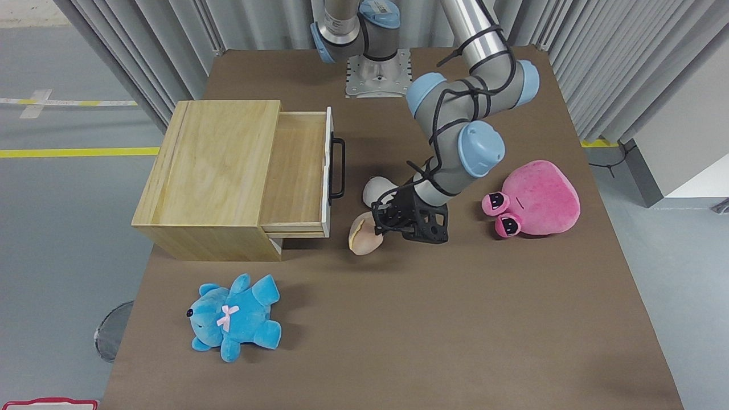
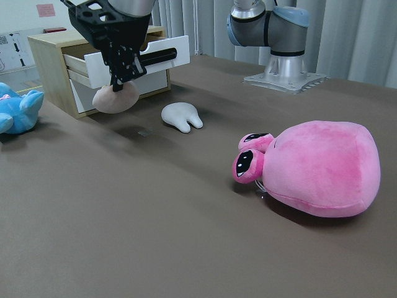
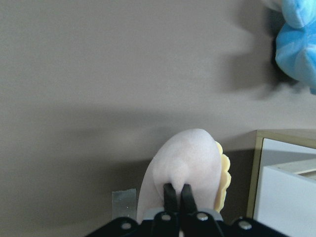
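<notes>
My gripper is shut on a beige plush toy [image 3: 190, 160] with a yellow scalloped edge, held above the table beside the front corner of the wooden drawer unit [image 1: 201, 160]. Its drawer [image 1: 294, 171] stands pulled out, empty, with a black handle [image 1: 342, 167]. In the left view the beige toy [image 2: 115, 99] hangs under my gripper. A white plush piece [image 2: 180, 115] lies on the table behind it, partly hidden in the front view.
A blue bear [image 1: 239, 321] lies at the front left, and a pink plush toy [image 1: 543, 198] at the right. The base of my own arm [image 1: 379, 82] stands at the back. The front centre of the table [image 1: 444, 328] is clear.
</notes>
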